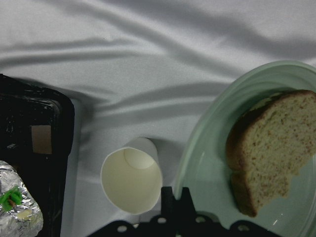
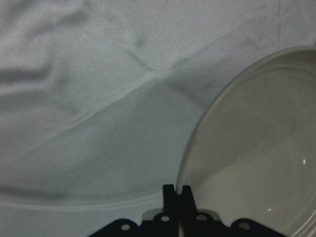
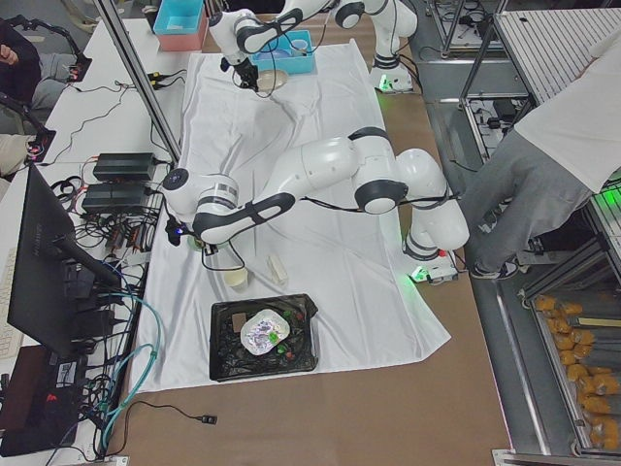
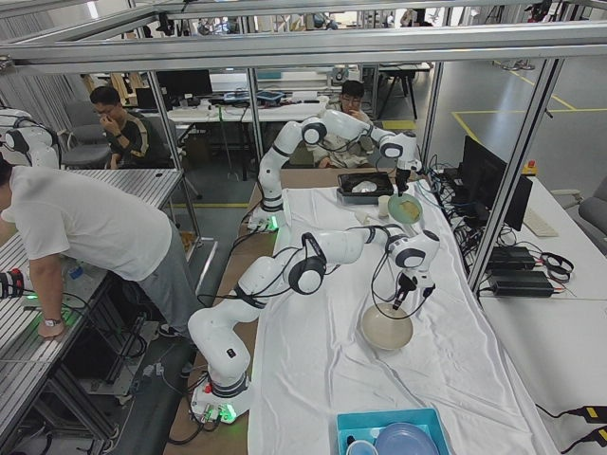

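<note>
In the left wrist view my left gripper is shut on the rim of a green plate (image 1: 207, 158) holding a bitten slice of bread (image 1: 271, 148). A paper cup (image 1: 131, 182) stands just left of it. My right gripper is shut on the rim of a shallow beige bowl (image 2: 247, 138). In the camera left view that bowl is near the blue bin (image 3: 301, 60) at the far end, partly hidden by the arm.
A black tray (image 3: 223, 359) with a foil dish (image 3: 264, 330) lies at the near end, a pale object (image 3: 277, 270) just above it. A monitor and cables line the left edge. The cloth's middle is fairly clear.
</note>
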